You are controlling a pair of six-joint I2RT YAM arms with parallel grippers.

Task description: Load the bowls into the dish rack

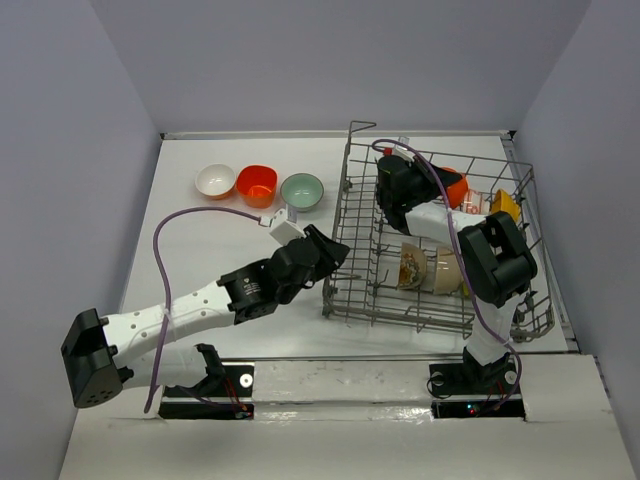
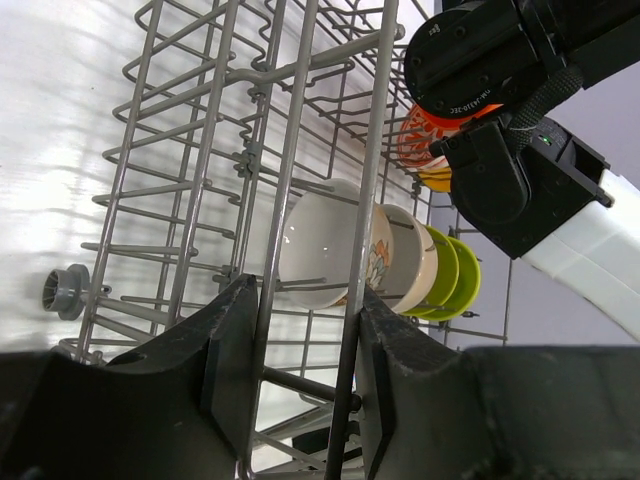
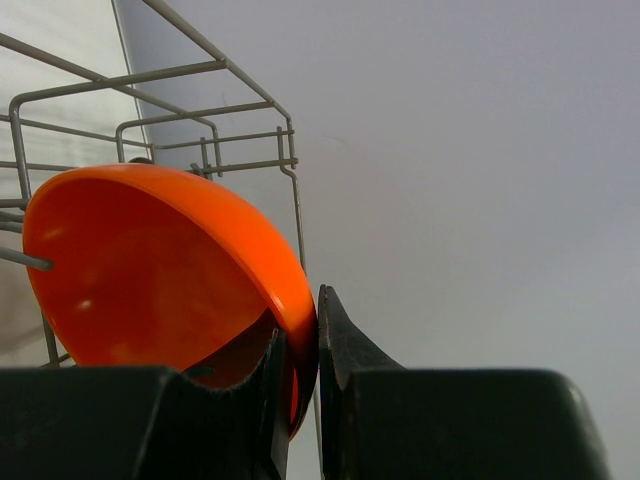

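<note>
The wire dish rack (image 1: 372, 318) stands on the right of the table. My left gripper is at its left side, closed around two side wires, one finger against each. An orange bowl (image 3: 140, 260) stands tilted on edge in the rack's back row, and my right gripper is shut on its rim. Outside the rack at the back left sit a white bowl (image 1: 214, 180), an orange-red bowl (image 1: 257, 186) and a green bowl (image 1: 302, 191). A patterned bowl (image 1: 412, 267) and a cream bowl (image 1: 447, 272) stand on edge near the rack's front.
A red-and-white bowl (image 1: 474, 203) and a yellow bowl (image 1: 505, 206) stand in the back row at right. Green bowls (image 2: 460, 285) show behind the cream one. The right arm crosses above the rack. Bare table lies left of the rack.
</note>
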